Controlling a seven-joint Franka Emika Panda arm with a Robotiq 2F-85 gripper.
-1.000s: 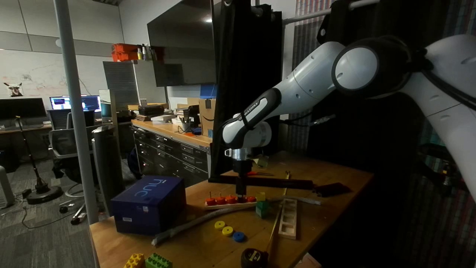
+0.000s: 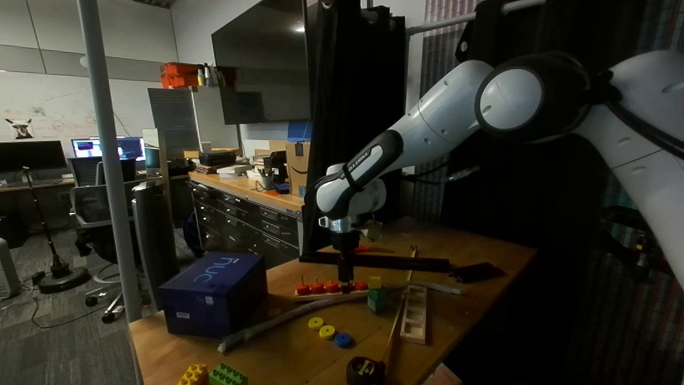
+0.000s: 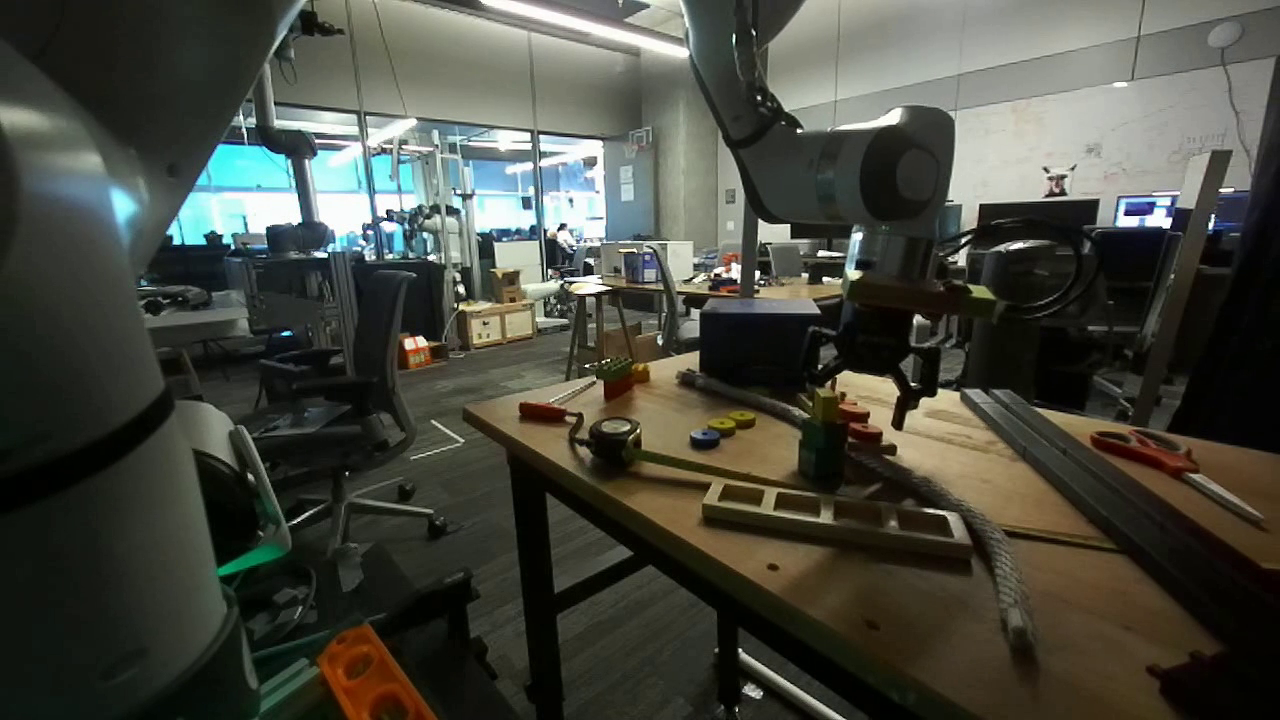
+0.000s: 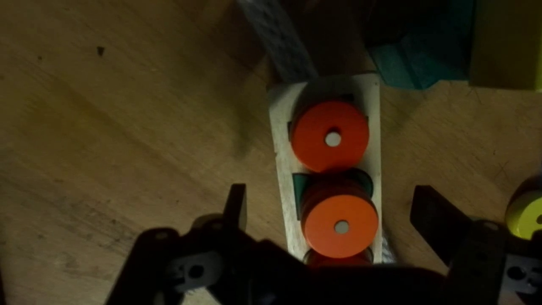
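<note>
A pale wooden peg board carries red and orange discs on upright pegs. In the wrist view, a red disc sits at its far end and an orange disc tops the stack nearer the gripper. My gripper stands open above the board, one finger on either side, touching neither disc as far as shows. The row of red discs also appears in exterior view 1, partly behind the gripper. In exterior view 2 the open gripper hangs over the board, which is mostly hidden by stacked green blocks.
Two yellow discs and a blue disc lie loose on the table. A grey rope runs past the board. Nearby are a slotted wooden tray, a tape measure, scissors, black rails and a blue box.
The arm has shifted slightly to the left in exterior view 1, and the gripper sits a little lower. Objects on the table look unmoved.
</note>
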